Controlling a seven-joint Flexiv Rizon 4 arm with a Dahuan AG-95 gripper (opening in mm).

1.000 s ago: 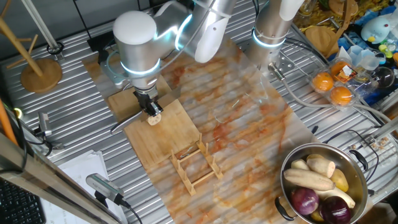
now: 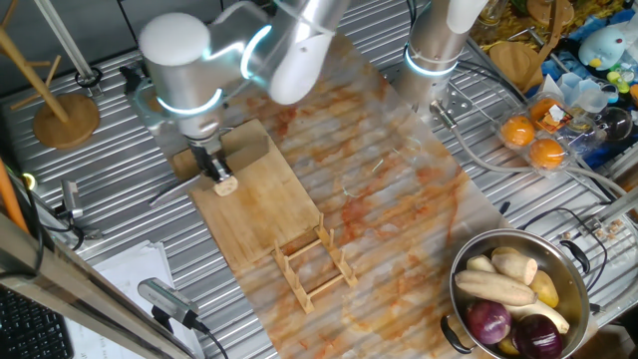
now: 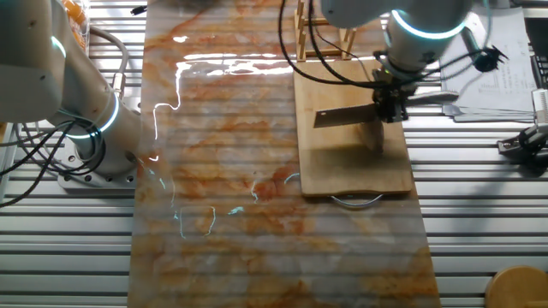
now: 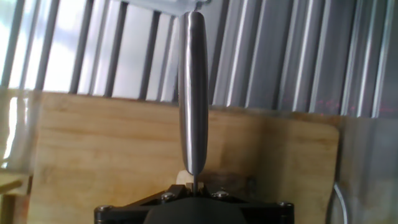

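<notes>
A knife is clamped in my gripper, which is shut on it. Its metal handle extends straight ahead in the wrist view. In exterior view 2 the broad blade reaches out to the left over the wooden cutting board; I cannot tell whether it touches the board. Close beneath the gripper in exterior view 1 is a pale, round-ended piece. How that piece is held or stuck there cannot be made out.
A small wooden rack stands at the board's near end. The steel pot at the lower right holds potatoes and purple vegetables. Between board and pot, the marbled mat is bare. Papers lie at the lower left.
In exterior view 1 the arm, the knife and the pale piece have all shifted left together across the board. The rack, pot and board have stayed put.
</notes>
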